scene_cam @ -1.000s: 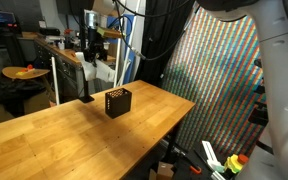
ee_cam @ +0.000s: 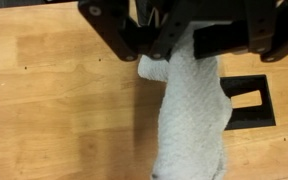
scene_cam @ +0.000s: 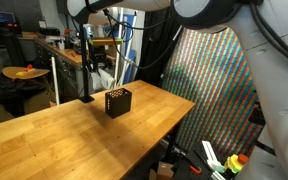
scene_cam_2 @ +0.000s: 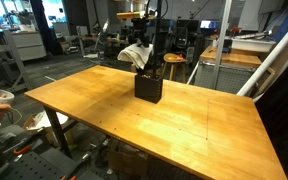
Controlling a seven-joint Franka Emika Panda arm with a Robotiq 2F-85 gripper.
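A white, textured cloth (ee_cam: 192,120) hangs from my gripper, which is shut on it; the fingertips are partly covered by its folds. Beneath the gripper in the wrist view, the cloth drapes down past the left side of a black box (ee_cam: 249,103). Exterior view 2 has the bunched cloth (scene_cam_2: 138,53) above and behind the box (scene_cam_2: 149,88), in the air over the table. From the other side, the box (scene_cam: 118,102) stands upright on the wooden tabletop, with perforated walls and the cloth (scene_cam: 106,78) in the air above and to the left of it.
The wooden table (scene_cam_2: 204,125) is bare on both sides of the box. A dark post (scene_cam: 85,80) rises at the table's far edge. Chairs and other furniture stand beyond the table.
The arm has swung further into exterior view 1. The gripper and cloth have shifted slightly to the right, towards the box, which has not moved.
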